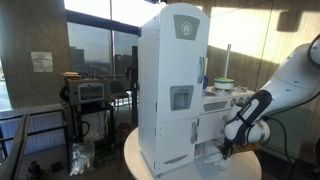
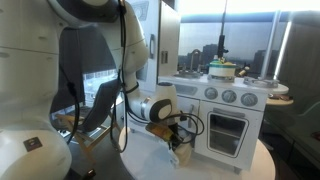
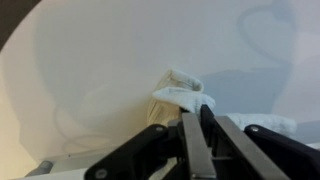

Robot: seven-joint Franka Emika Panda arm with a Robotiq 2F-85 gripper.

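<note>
A white and beige cloth (image 3: 178,98) is pinched at the fingertips of my gripper, whose black fingers are together in the wrist view. More white cloth (image 3: 262,122) stretches to the right behind the fingers. In exterior view 2 my gripper (image 2: 184,142) is low in front of the white toy kitchen (image 2: 212,120), and a pale bit of cloth (image 2: 182,157) hangs below it. From exterior view 1, the gripper (image 1: 227,149) is just right of the tall fridge part (image 1: 172,90), with the white cloth (image 1: 212,156) beside it near the table top.
The round white table (image 1: 235,168) carries the toy kitchen. A pot (image 2: 222,69) rests on its stove top, and an oven door (image 2: 226,132) is at its right. The front of the table looks mostly clear.
</note>
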